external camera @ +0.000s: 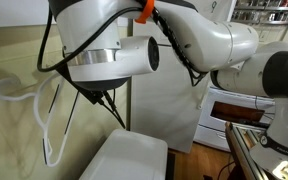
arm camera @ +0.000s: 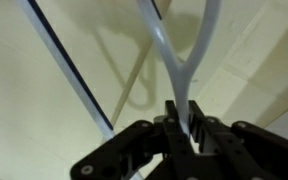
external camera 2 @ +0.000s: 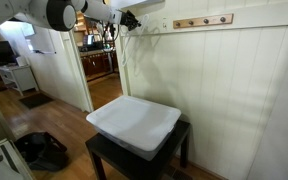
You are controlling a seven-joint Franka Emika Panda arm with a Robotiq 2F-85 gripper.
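In the wrist view, a white hanger [arm camera: 183,75] rises from between the fingers of my gripper, which is shut on its narrow stem. Above the stem it forks into two arms. In exterior view 1, the hanger [external camera: 42,122] shows as a thin white loop hanging at the left, close to the cream wall; the arm mostly hides my gripper there. Exterior view 2 has the gripper [external camera 2: 131,20] high up at the wall, too small to make out its fingers.
A wooden rail with several dark pegs [external camera 2: 204,21] is fixed high on the white panelled wall, right of the gripper. A lidded white bin [external camera 2: 134,120] rests on a black table [external camera 2: 106,155] below. A black bag [external camera 2: 42,150] lies on the floor.
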